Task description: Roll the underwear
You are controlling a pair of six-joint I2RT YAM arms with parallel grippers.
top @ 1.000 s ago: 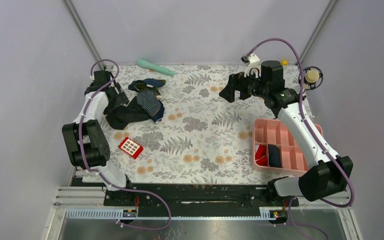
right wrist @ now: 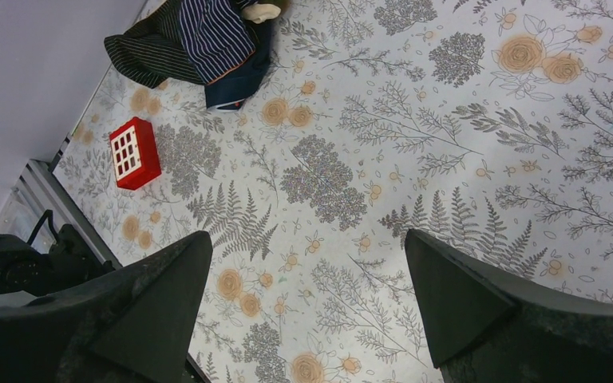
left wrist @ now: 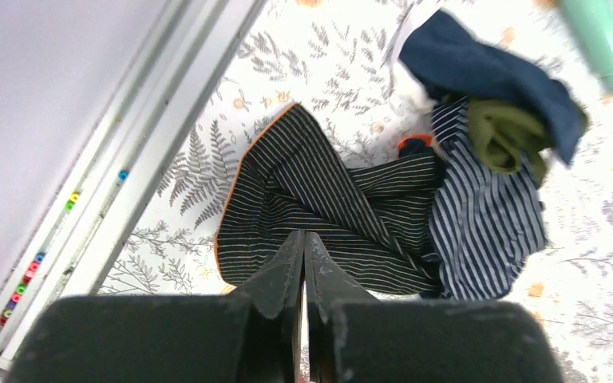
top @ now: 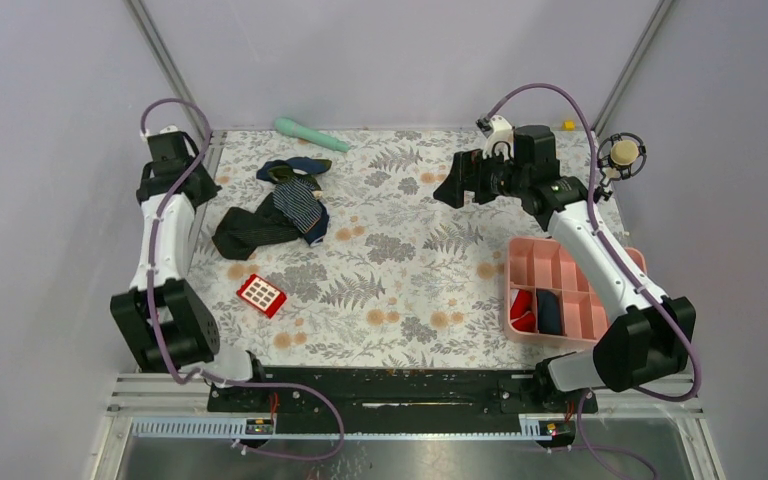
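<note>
A crumpled pile of underwear lies at the table's left: dark striped cloth (top: 252,228) (left wrist: 311,215), a blue striped piece (top: 296,205) (left wrist: 479,223), and navy and olive pieces (left wrist: 495,76) towards the back. My left gripper (top: 204,186) is raised over the table's left edge, left of the pile, shut with nothing showing between its fingers. My right gripper (top: 452,188) hangs open and empty over the right half of the table, apart from the cloth, which shows at the top left of the right wrist view.
A green microphone-like object (top: 310,133) lies at the back. A red block (top: 261,295) sits at front left. A pink divided organiser (top: 580,330) with red and dark items is at front right, a round mounted object (top: 623,155) at back right. The table's middle is clear.
My left gripper has risen away from the dark cloth and shifted left and back. The pile looks unchanged. The right arm has shifted slightly left.
</note>
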